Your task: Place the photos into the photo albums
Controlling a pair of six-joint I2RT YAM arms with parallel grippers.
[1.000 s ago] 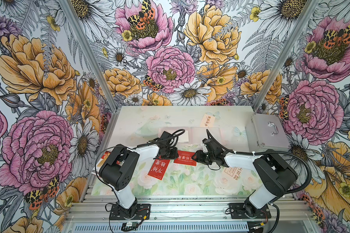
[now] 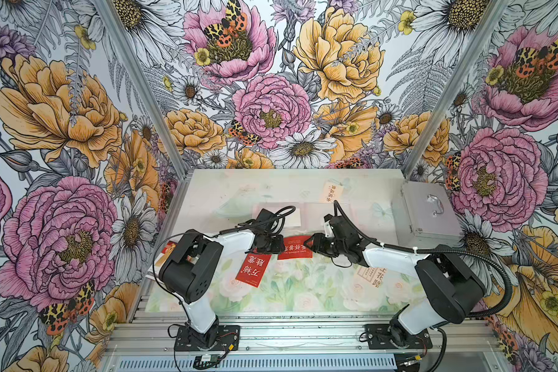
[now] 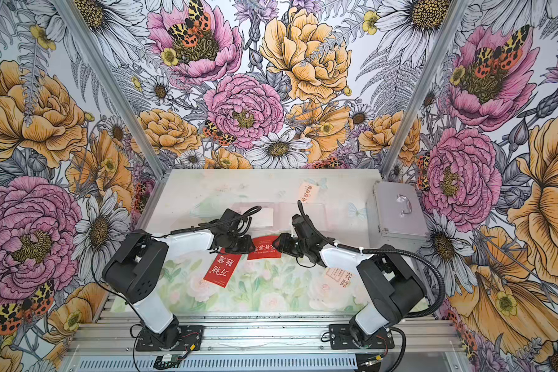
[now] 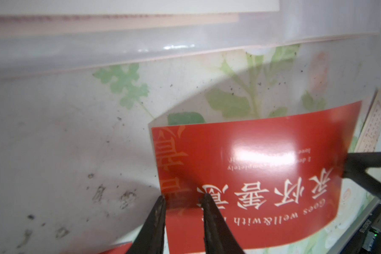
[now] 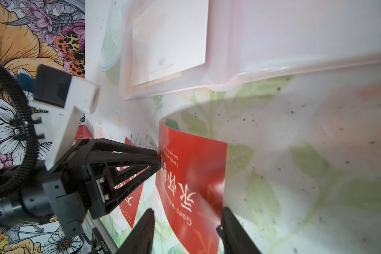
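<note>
A red card (image 4: 258, 139) lies curved in the middle of the table, between the grippers. My left gripper has its fingertips at the card's left end; whether they grip it is unclear. My right gripper stands open at the card's other end. A clear pink album (image 5: 309, 38) lies behind, a white card (image 5: 169, 38) in its left pocket. A second red card (image 2: 252, 270) lies front-left, a pale card (image 2: 332, 191) at the back, another (image 3: 341, 276) at front right, partly hidden.
A metal case (image 3: 400, 210) stands at the right edge of the table. The back left and the front strip of the table are mostly clear. More items at the left edge are partly hidden by my left arm.
My right gripper and forearm have shifted slightly, with the wrist raised a little. The left arm looks almost unchanged.
</note>
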